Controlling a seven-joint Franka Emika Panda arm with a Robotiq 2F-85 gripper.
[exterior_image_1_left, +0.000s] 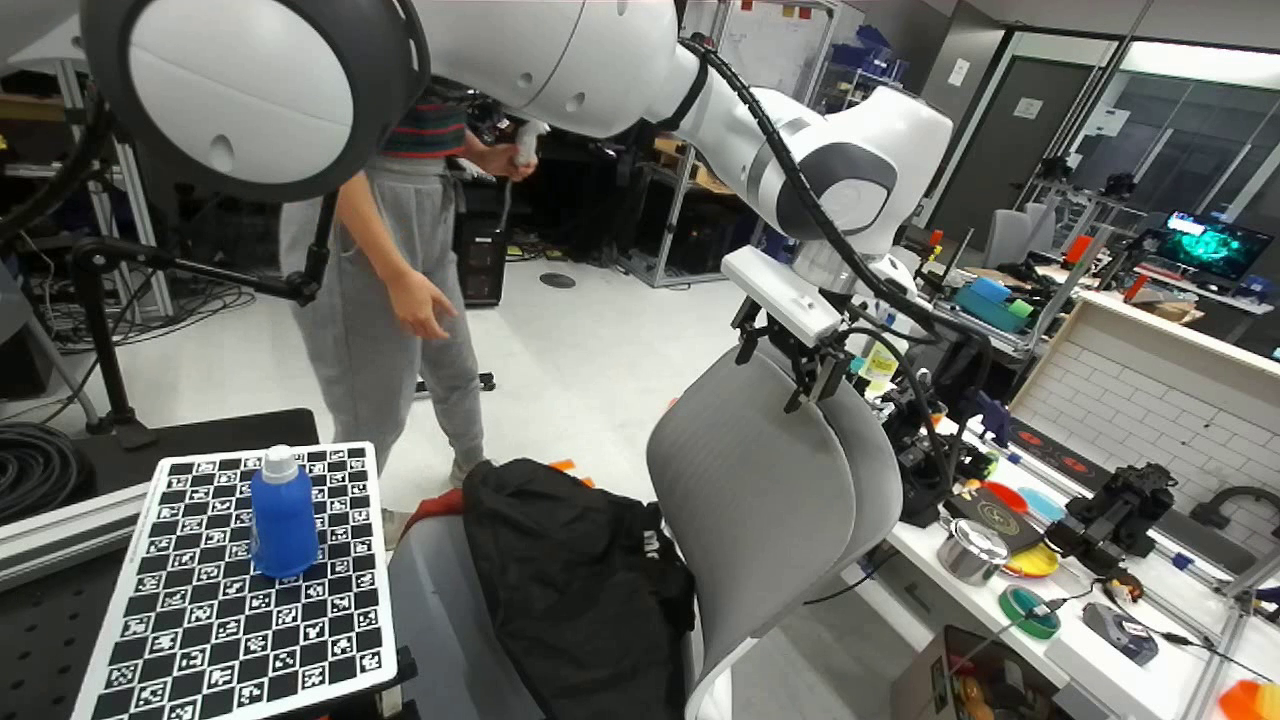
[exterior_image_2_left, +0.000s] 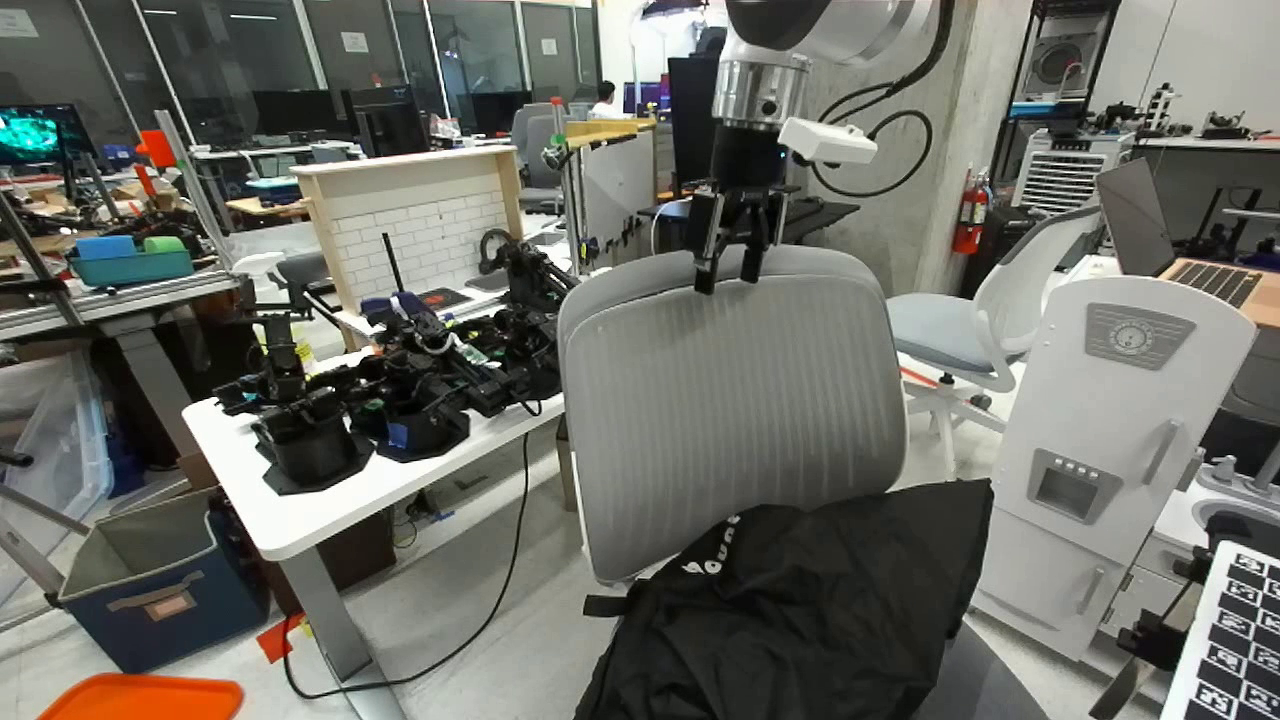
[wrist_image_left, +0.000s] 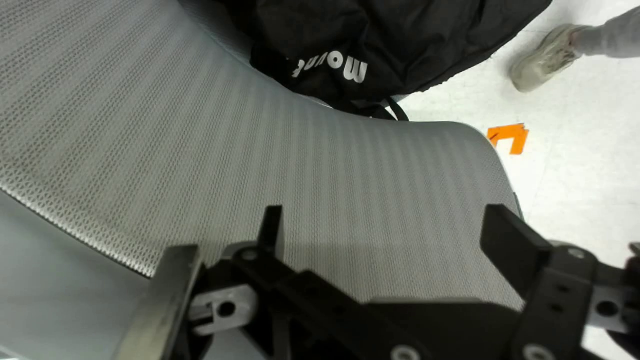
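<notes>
My gripper is open, its two black fingers wide apart with only the grey chair back (wrist_image_left: 360, 180) seen beyond them. In exterior view 2 the gripper (exterior_image_2_left: 728, 282) points down at the top edge of that chair back (exterior_image_2_left: 732, 396); whether it touches cannot be told. A black cloth bag or garment (exterior_image_1_left: 576, 588) with white lettering lies on the chair seat. Far from the gripper, a blue bottle (exterior_image_1_left: 284, 522) with a white cap stands upright on a checkered marker board (exterior_image_1_left: 180, 624).
A white table (exterior_image_2_left: 282, 516) with black robot parts stands beside the chair. Kitchen items, including a metal pot (exterior_image_1_left: 973, 554), sit on the white counter in exterior view 1. A person (exterior_image_1_left: 402, 276) stands behind the chair. The floor (exterior_image_1_left: 576, 372) between them is open.
</notes>
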